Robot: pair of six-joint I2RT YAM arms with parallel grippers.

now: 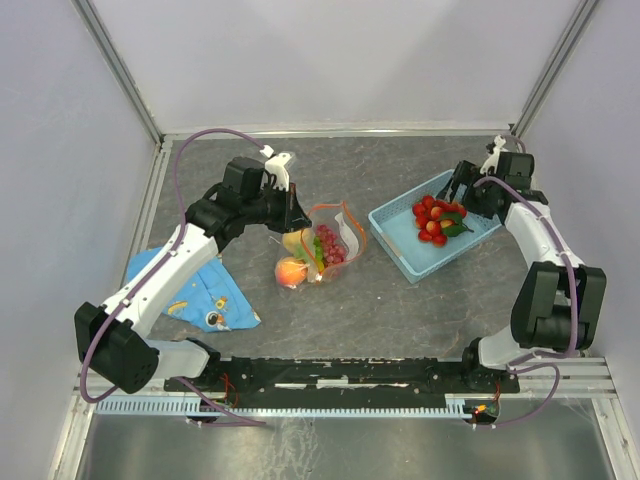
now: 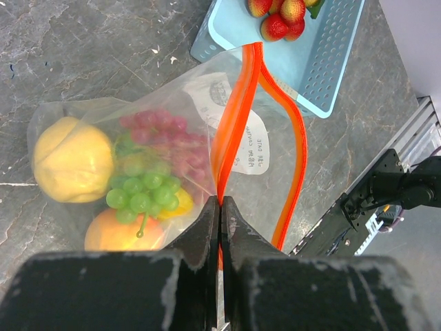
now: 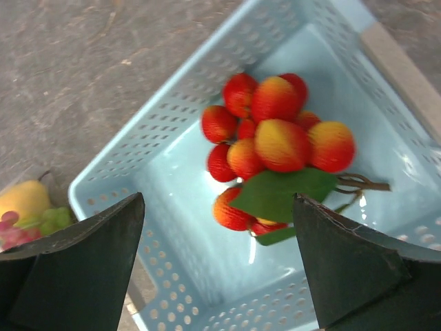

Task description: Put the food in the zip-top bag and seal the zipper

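A clear zip bag with orange zipper edges [image 2: 236, 117] lies mid-table, its top open, holding a yellow fruit [image 2: 72, 158], an orange fruit [image 2: 122, 232], red grapes [image 1: 330, 246] and green grapes [image 2: 141, 196]. My left gripper [image 1: 294, 222] is shut on the bag's orange zipper edge [image 2: 220, 207]. My right gripper [image 1: 462, 182] is open above the right part of a blue basket [image 1: 405, 262], which holds red-yellow round fruits [image 3: 279, 145] and green leaves [image 3: 275, 193].
A blue printed cloth bag [image 1: 215, 300] lies at the left. Bare grey tabletop [image 1: 400, 320] shows in front of the basket and behind the food bag.
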